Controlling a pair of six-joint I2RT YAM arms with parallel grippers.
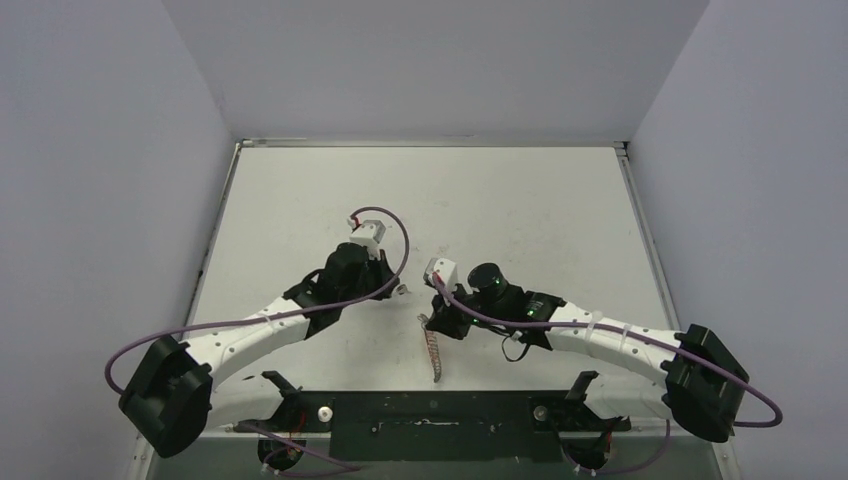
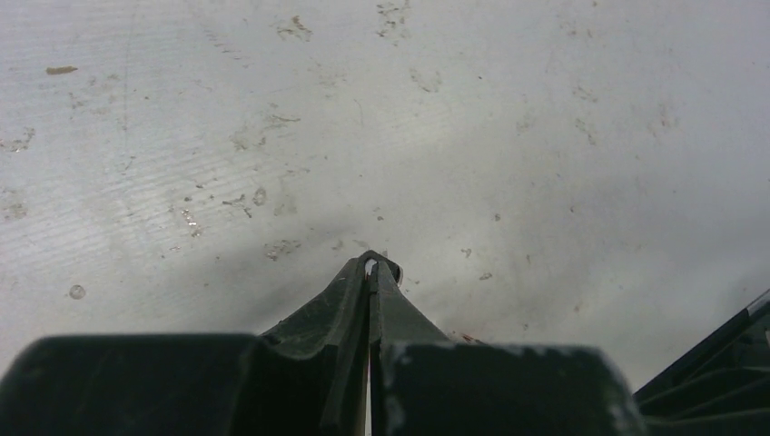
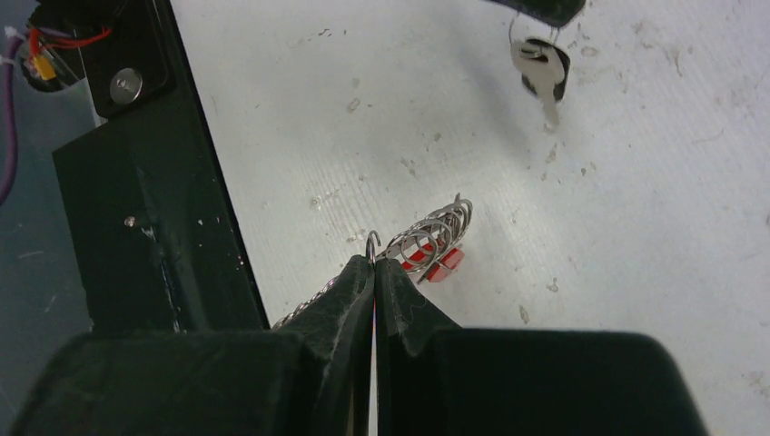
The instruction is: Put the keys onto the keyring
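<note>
In the right wrist view a silver key [image 3: 542, 73] and a black-backed piece hang together just under my left gripper's fingers [image 3: 545, 9]. My left gripper is shut on the keys, whose dark edge peeks out past its tips. In the top view the keys [image 1: 403, 290] appear as a small shape beside that gripper. My right gripper is shut on the keyring [image 3: 372, 242], a thin wire loop above its tips. From it hangs a coiled metal strand [image 3: 440, 232] with a red tag [image 3: 447, 264]. Space separates keys from keyring.
The white table [image 1: 520, 220] is marked with small stains and otherwise clear. A dark panel [image 1: 436, 425] runs along its front edge, below the hanging coil. Purple hoses [image 1: 240, 320] arch over both arms.
</note>
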